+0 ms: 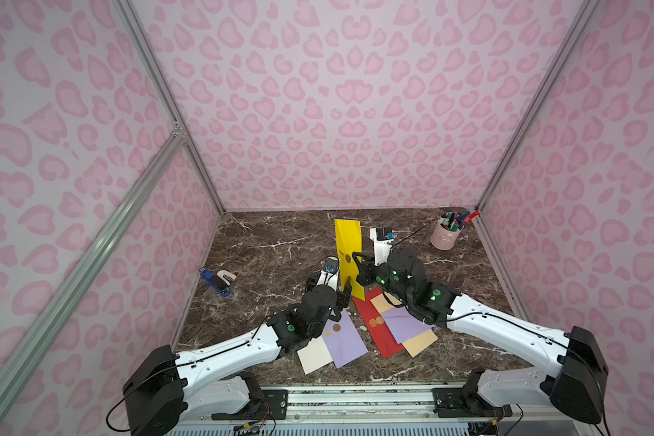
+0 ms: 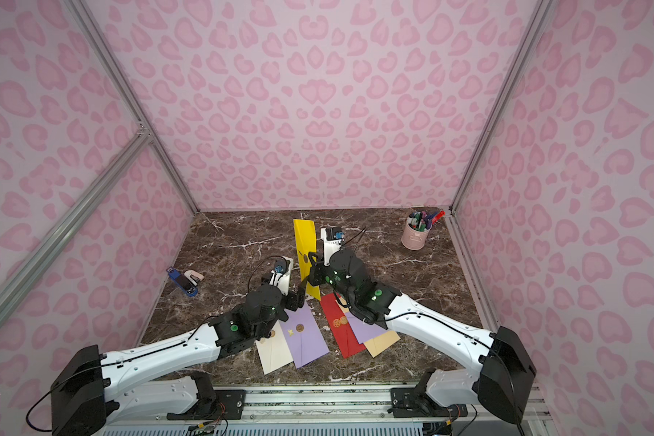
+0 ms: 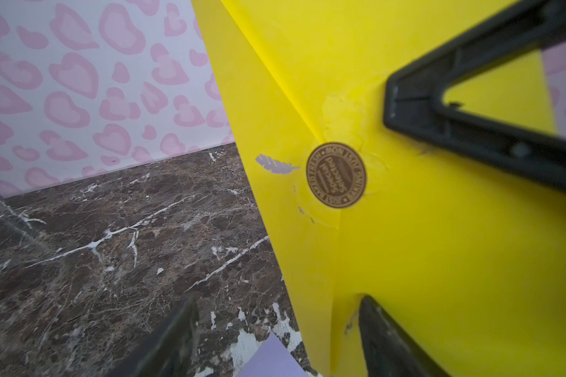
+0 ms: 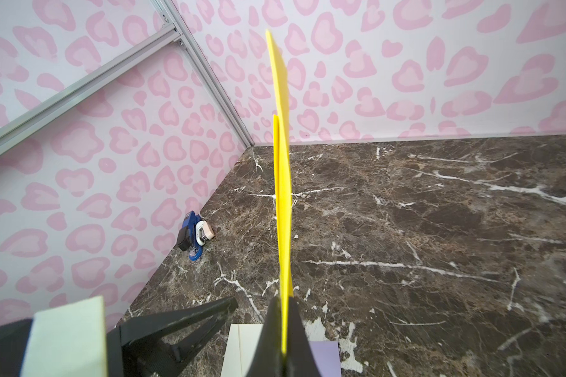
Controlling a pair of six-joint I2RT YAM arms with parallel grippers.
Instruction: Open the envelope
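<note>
A yellow envelope [image 1: 348,247] stands upright on its edge above the table, with my right gripper shut on it. Edge-on in the right wrist view, its thin paper runs down between the fingers. A round brown seal [image 3: 336,174] sits where the folds meet on the face turned to the left wrist view, beside a small feather print [image 3: 275,164]. My left gripper is open, in front of the envelope's lower part. One left finger [image 3: 390,342] overlaps the yellow paper; the other is over the table. Nothing shows gripped between them.
Under the arms lie a lilac envelope [image 1: 345,341], a cream one [image 1: 314,356] and a red one [image 1: 383,334], with more lilac and tan ones to the right. A pen cup [image 1: 445,234] stands back right; a blue tool [image 1: 216,282] lies far left. The back table is otherwise bare.
</note>
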